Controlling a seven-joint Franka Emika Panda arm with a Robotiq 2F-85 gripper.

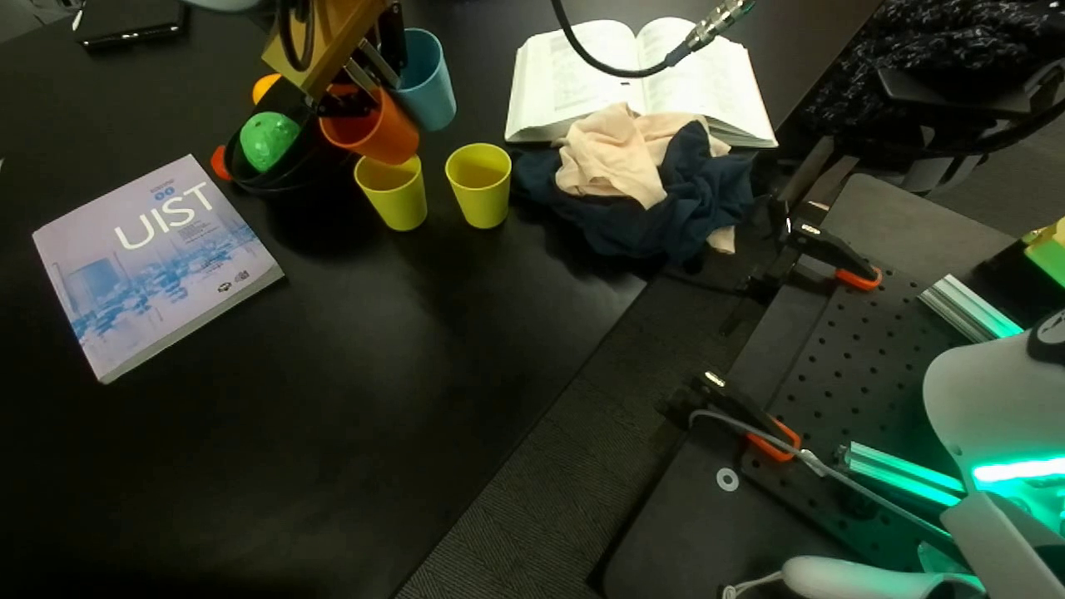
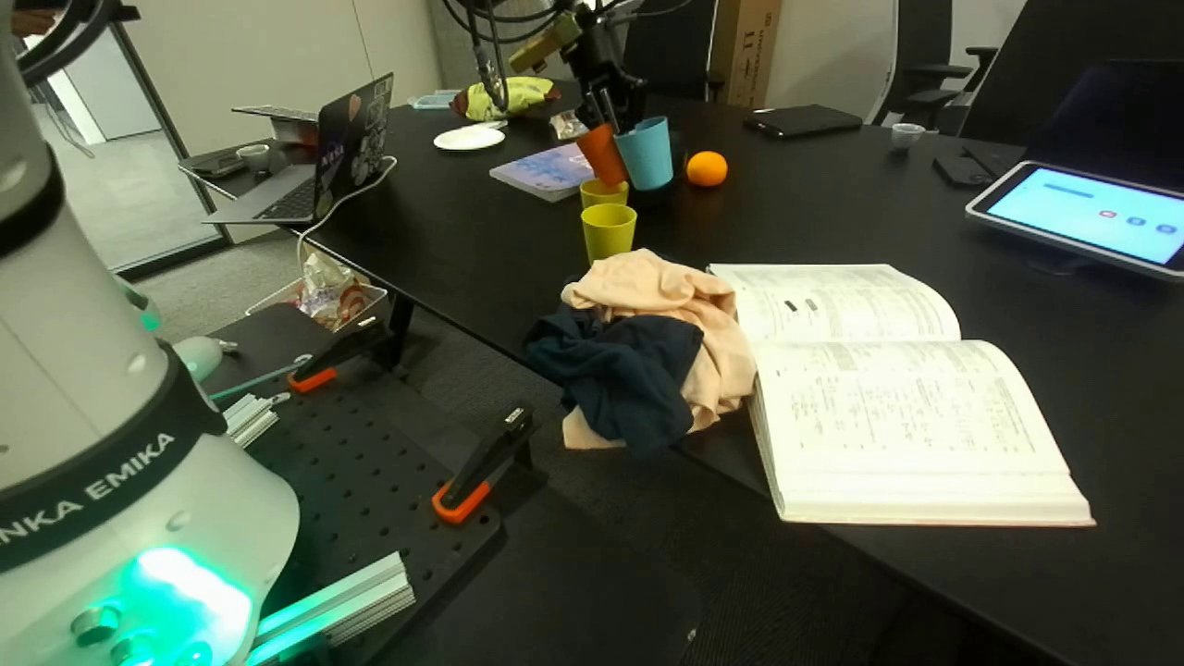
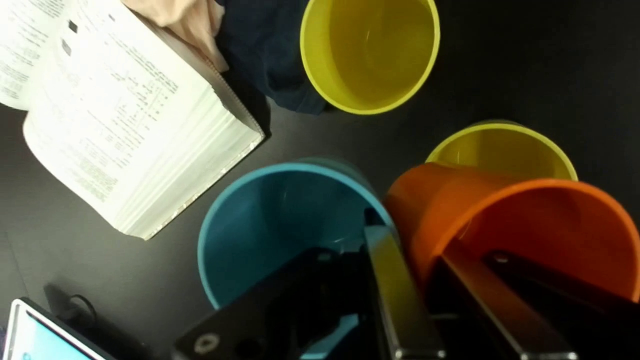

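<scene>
My gripper is shut on the touching walls of a blue cup (image 3: 264, 210) and an orange cup (image 3: 420, 198). In the wrist view, one finger reaches inside each cup. Both cups are tilted, and exterior view 2 shows the blue cup (image 2: 648, 155) and orange cup (image 2: 602, 155) hanging side by side. Two yellow cups stand upright on the table: one (image 1: 481, 190) beside the cloths, the other (image 1: 401, 205) close by the orange cup, which partly covers it in the wrist view. Whether those two touch, I cannot tell.
A black bowl (image 1: 289, 181) holding a green ball (image 1: 267, 141) is left of the cups. An orange ball (image 2: 707, 168) also shows. Crumpled cloths (image 1: 639, 185), an open book (image 1: 574, 75) and a UIST book (image 1: 160, 264) lie around. The table's front (image 1: 329, 399) is clear.
</scene>
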